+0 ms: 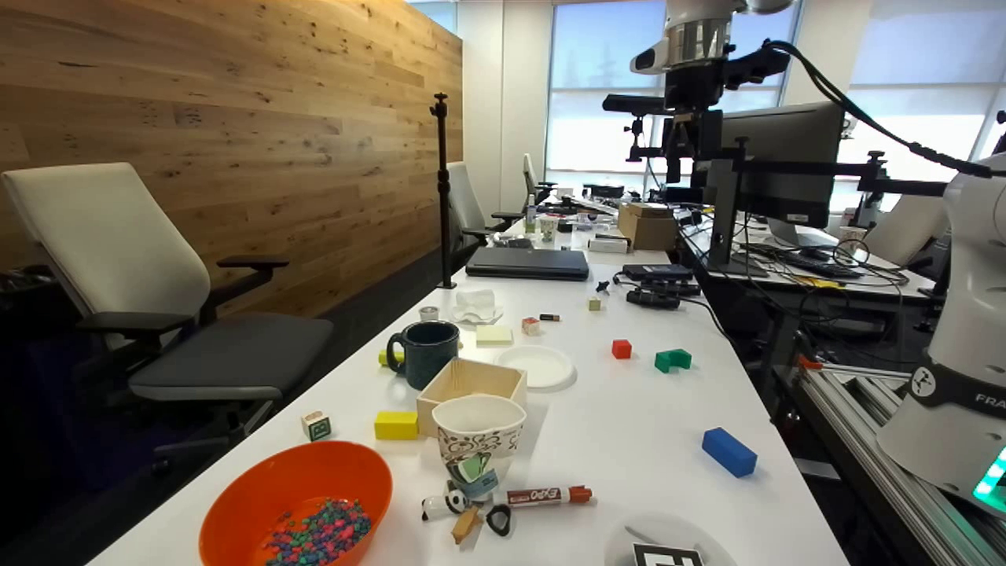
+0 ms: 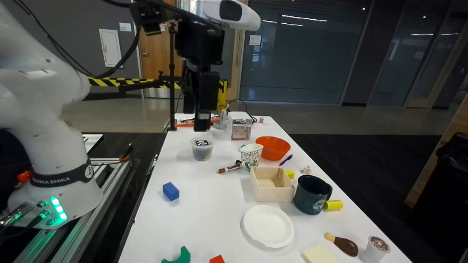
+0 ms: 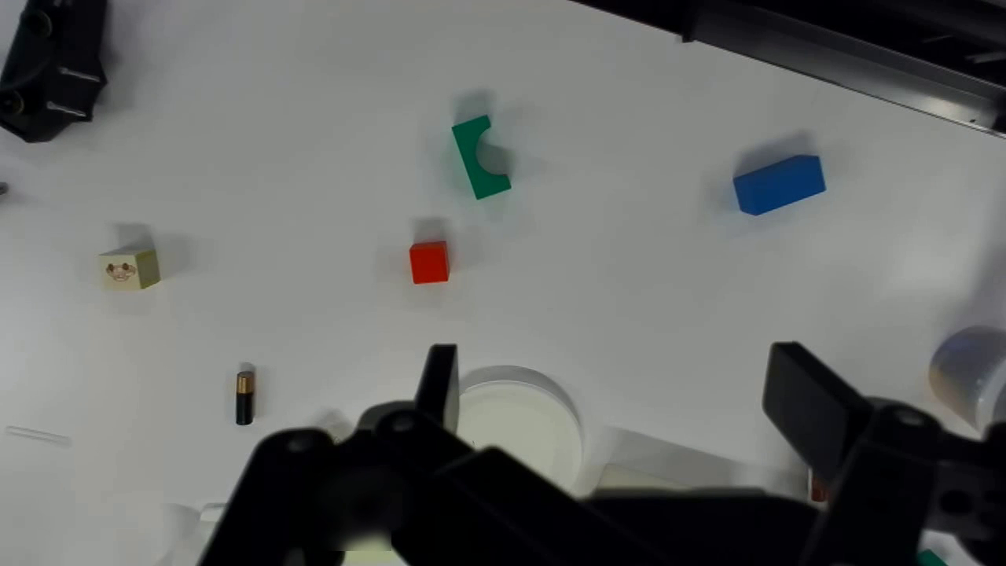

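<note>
High above the white table hangs my gripper, its two black fingers wide apart and nothing between them. Below, in the wrist view, are a red cube [image 3: 430,262], a green arch block [image 3: 479,159] and a blue block [image 3: 780,185], each lying apart on the table. A white plate [image 2: 268,225] sits beside a pale wooden box [image 2: 272,195], partly hidden behind a finger in the wrist view. Close to the box stand a dark mug [image 2: 310,195] and a patterned paper cup [image 1: 478,429].
An orange bowl [image 1: 296,505] holds small coloured pieces at the near left. A marker [image 1: 548,495] lies by the cup, and a lidded tub [image 2: 202,149] stands near the table edge. Black devices [image 1: 657,283] with cables lie at the far right. The table's middle is mostly clear.
</note>
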